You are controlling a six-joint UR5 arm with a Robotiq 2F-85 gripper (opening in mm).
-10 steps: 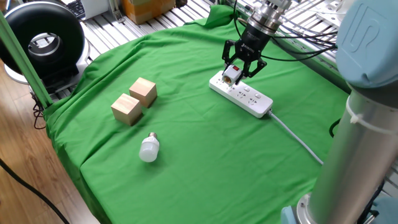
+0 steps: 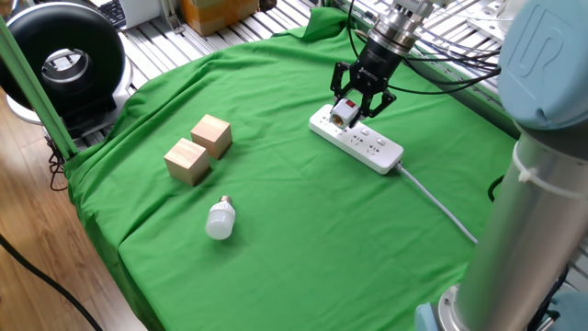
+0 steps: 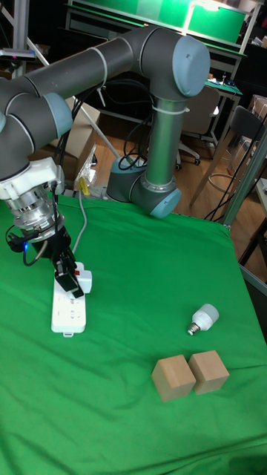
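A white lamp socket [image 2: 344, 112] with a red switch and an open round end sits between the black fingers of my gripper [image 2: 350, 109], which is shut on it. Socket and fingers are over the far end of a white power strip [image 2: 367, 149]; whether the socket's pins are in the outlets is hidden. In the other view the socket [image 3: 84, 280] shows beside the dark fingers, against the power strip [image 3: 68, 313]. A white light bulb [image 2: 220, 221] lies on its side on the green cloth, well apart from the gripper.
Two wooden blocks [image 2: 187, 163] stand close together near the bulb. The strip's grey cable [image 2: 439, 204] runs toward the arm's base. Green cloth [image 2: 276, 165] between the blocks and the strip is clear.
My gripper and the socket have come down slightly toward the power strip over the last second. Between about a second ago and now hardly anything differs. Bulb, blocks and strip stay put.
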